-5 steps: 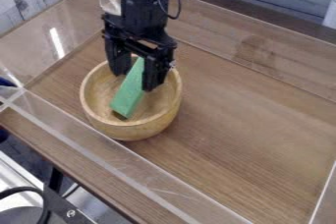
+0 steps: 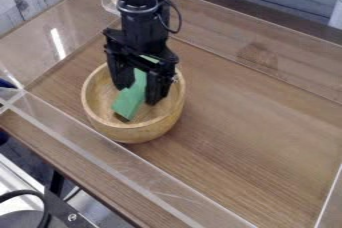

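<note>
A round wooden bowl [image 2: 155, 125] stands on the wooden table. A green object [image 2: 128, 102] lies inside it, partly covered by the gripper. My black gripper [image 2: 140, 80] hangs over the bowl with its two fingers spread, open, on either side of the green object's upper part; whether they touch it I cannot tell.
The bare table [image 2: 254, 112] is clear to the right of the bowl. A clear plastic edge runs along the left front, with dark cables at the lower left. A pale wall is at the top right.
The gripper has shifted slightly and sits lower over the green object, hiding more of its upper part. The bowl has stayed about where it was.
</note>
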